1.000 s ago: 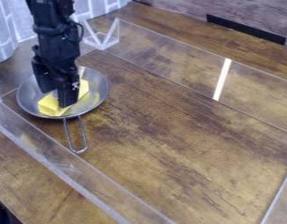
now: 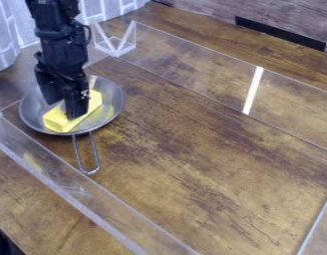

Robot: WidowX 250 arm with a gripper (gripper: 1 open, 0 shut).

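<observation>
A steel pan (image 2: 109,115) with a wire handle pointing toward the front rests on the wooden table at the left. Inside it lies a yellow block (image 2: 63,120), partly hidden by my black gripper (image 2: 76,104), which reaches down over it from above. The gripper is open, its fingertips low at the block; whether they touch it is unclear.
The wooden table (image 2: 206,159) is clear to the right of the pan. Transparent strips or walls run along the near left and the back of the work area. Crumpled light fabric or plastic (image 2: 9,30) is at the back left.
The gripper has shifted very slightly over the yellow block in the pan; otherwise the scene looks the same.
</observation>
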